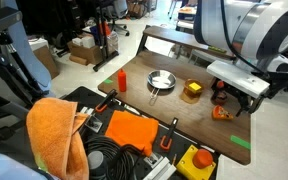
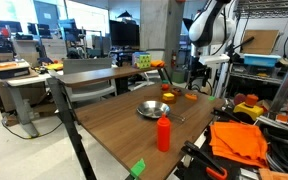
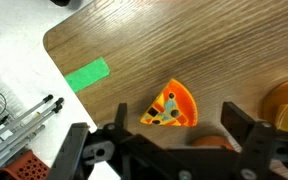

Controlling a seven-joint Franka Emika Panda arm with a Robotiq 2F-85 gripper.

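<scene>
An orange wedge with white and yellow patches, like a toy pizza slice (image 3: 170,104), lies flat on the wooden table. In exterior view 1 the same slice (image 1: 222,114) is near the table's right end. My gripper stands open above it, one finger to either side in the wrist view, with nothing held. From exterior view 1, the gripper (image 1: 236,101) hangs close over the slice, apart from the tabletop.
An orange bowl (image 3: 275,100) with something yellow sits beside the right finger. A metal pan (image 1: 161,80) and red bottle (image 1: 122,80) stand further left. A green tape strip (image 3: 87,74) marks bare table near the edge.
</scene>
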